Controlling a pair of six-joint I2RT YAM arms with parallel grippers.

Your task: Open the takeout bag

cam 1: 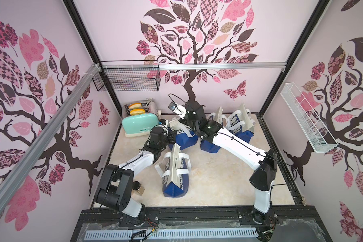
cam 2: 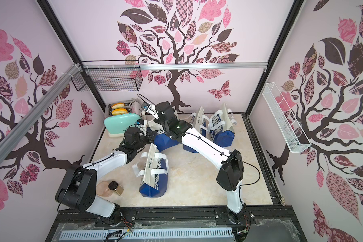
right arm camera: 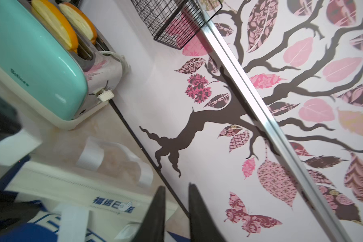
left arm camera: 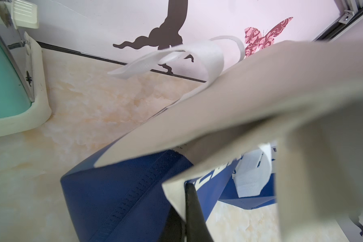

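Observation:
A blue takeout bag with a beige top band point(cam 1: 185, 141) stands near the back, between both arms. In the left wrist view its blue end point(left arm camera: 121, 193) faces me, and the beige rims part slightly around a shadowed gap. My left gripper is shut on the corner of one beige rim. Above the bag in the top left view, my right gripper is largely hidden by its own arm. In the right wrist view, my right gripper stands part open, its blurred fingers point(right arm camera: 158, 213) by the end of the beige band point(right arm camera: 88, 187); nothing is visibly pinched.
A mint toaster point(cam 1: 140, 124) stands at back left. Another blue bag point(cam 1: 175, 188) sits in front, with two more at back right. A dark-lidded jar point(cam 1: 137, 188) lies near the left arm. The front right tabletop point(cam 1: 230, 181) is clear.

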